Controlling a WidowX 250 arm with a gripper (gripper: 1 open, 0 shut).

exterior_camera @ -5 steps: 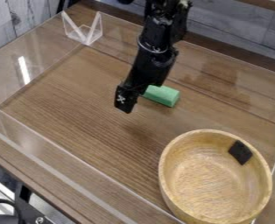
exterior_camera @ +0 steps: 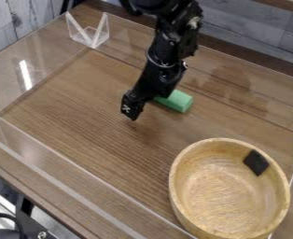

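My black gripper (exterior_camera: 146,98) hangs from the top centre over the wooden table, its fingers open and low, beside a green block (exterior_camera: 180,100) that lies just to its right and partly behind it. Whether the fingers touch the block I cannot tell.
A large yellow bowl (exterior_camera: 228,217) fills the lower right, with a dark rectangle (exterior_camera: 255,161) at its inner right side. A clear stand (exterior_camera: 90,28) is at the back left. The left and middle front of the table are clear.
The gripper has moved slightly down toward the table over the last second.
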